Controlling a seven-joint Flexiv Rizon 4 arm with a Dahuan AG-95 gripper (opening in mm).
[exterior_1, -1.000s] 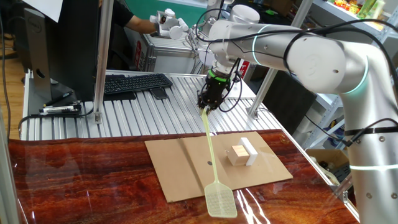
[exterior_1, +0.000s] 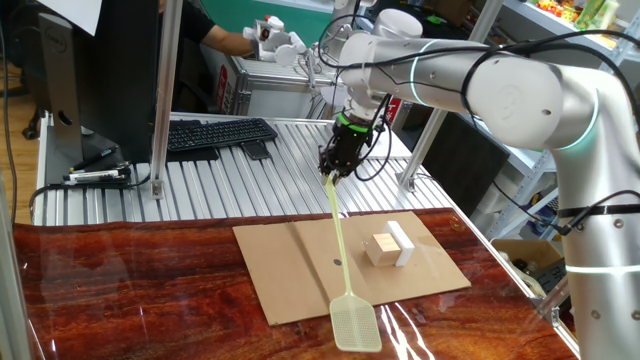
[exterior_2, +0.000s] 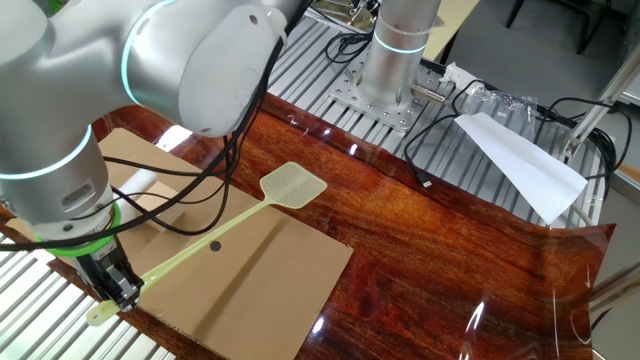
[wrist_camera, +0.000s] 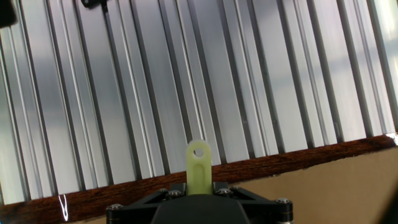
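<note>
A pale yellow-green fly swatter (exterior_1: 344, 262) is held by the end of its long handle, and my gripper (exterior_1: 329, 174) is shut on it. In the wrist view the handle's holed tip (wrist_camera: 199, 163) sticks out beyond the fingers, which press it from both sides. The handle crosses over the cardboard sheet (exterior_2: 270, 290), and the swatter's mesh head (exterior_2: 293, 185) is over the glossy red-brown tabletop (exterior_2: 400, 250). Whether the head touches the surface, I cannot tell.
On the cardboard stand a wooden block (exterior_1: 380, 250) and a white block (exterior_1: 399, 243), right of the handle. Behind lies a slatted metal surface with a keyboard (exterior_1: 220, 134). Cables hang around my arm. The left tabletop (exterior_1: 130, 290) is clear.
Over the last second my arm has shifted very slightly to the right, and the swatter's head has moved a touch toward the front. The grip looks the same.
</note>
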